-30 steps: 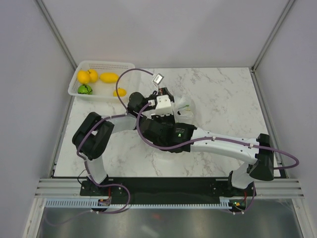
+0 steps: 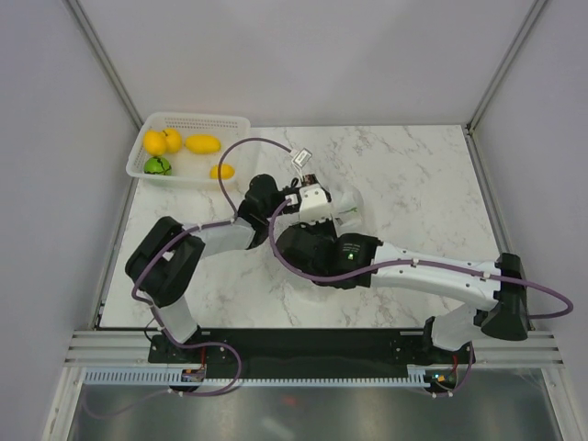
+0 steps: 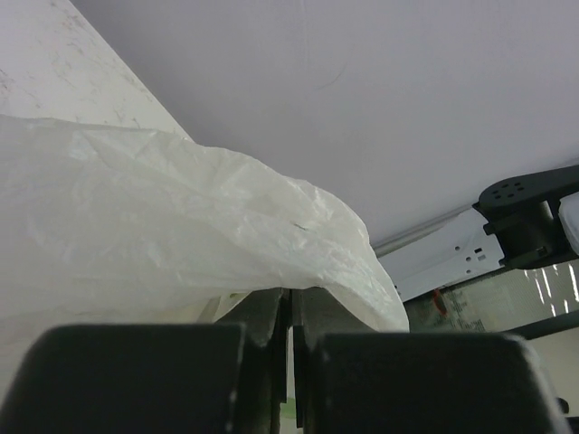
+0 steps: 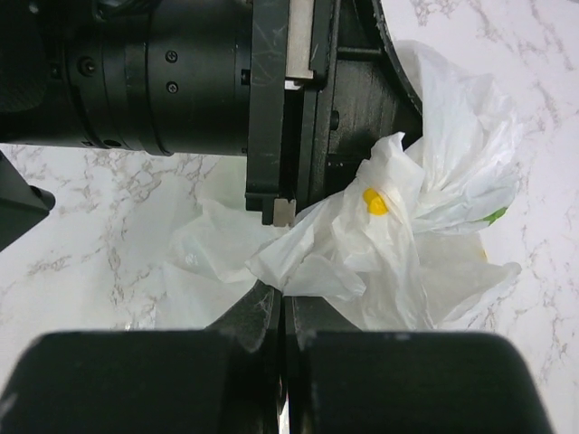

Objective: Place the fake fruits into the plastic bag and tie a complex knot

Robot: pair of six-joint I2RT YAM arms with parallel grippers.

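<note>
The white plastic bag [image 2: 347, 207] lies crumpled in the middle of the table, largely hidden by both arms. Yellow and green show at it in the right wrist view [image 4: 375, 201]. My left gripper is shut, with a sheet of the bag [image 3: 181, 226] draped over its tips; whether plastic is between them is unclear. My right gripper is shut on a gathered end of the bag, directly beside the left gripper's housing. In the top view the two grippers overlap, so their tips are hidden.
A white basket [image 2: 191, 175] at the back left holds several yellow fruits and a green one. The table [image 2: 413, 175] is clear at the back right. Both arms crowd the centre, very close together.
Both arms have shifted slightly toward the right and front in the top view. The bag behind them is a little more covered by the arms.
</note>
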